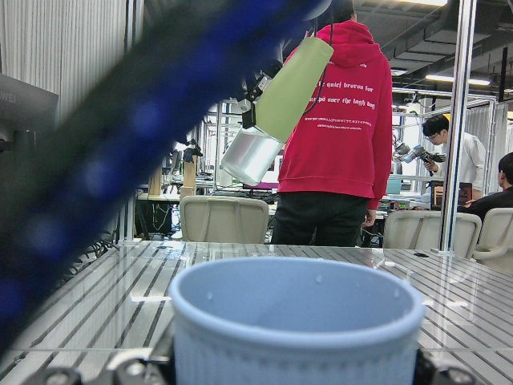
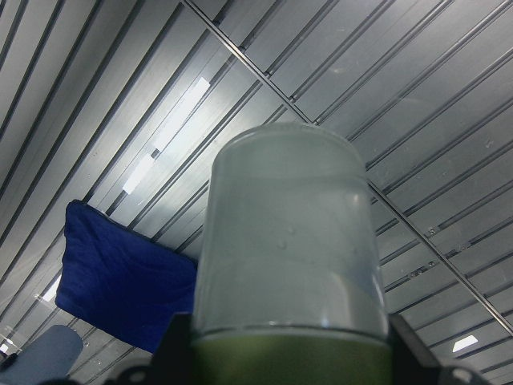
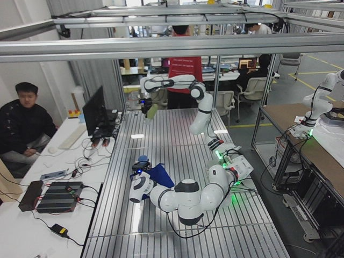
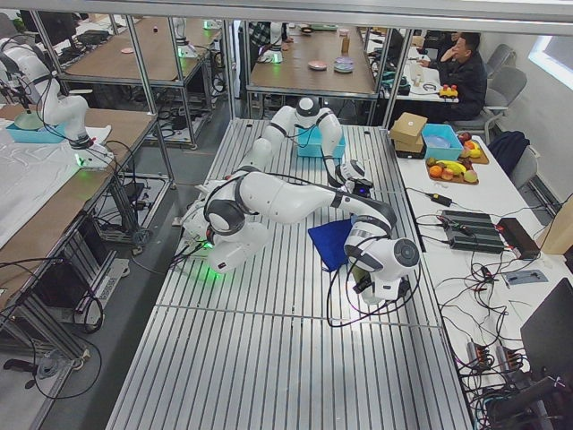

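A light blue ribbed cup [image 1: 296, 321] is upright in my left gripper [image 3: 141, 165], which is shut on it low over the table near a dark blue cloth [image 3: 161, 176]. My right gripper [image 3: 146, 107] is raised at the far end of the table, shut on a green bottle [image 3: 152, 113] with a translucent lower part [image 2: 284, 224]. In the left wrist view that bottle [image 1: 295, 84] hangs tilted, clear end downward. The blue cloth [image 2: 120, 281] lies flat on the slatted table beneath.
The slatted metal table [image 4: 269, 367] is mostly clear. A blue bin [image 4: 313, 148] stands at one end. A side desk [image 3: 64, 226] with a monitor, cables and black boxes runs along one edge. Metal frame beams and posts surround the arms.
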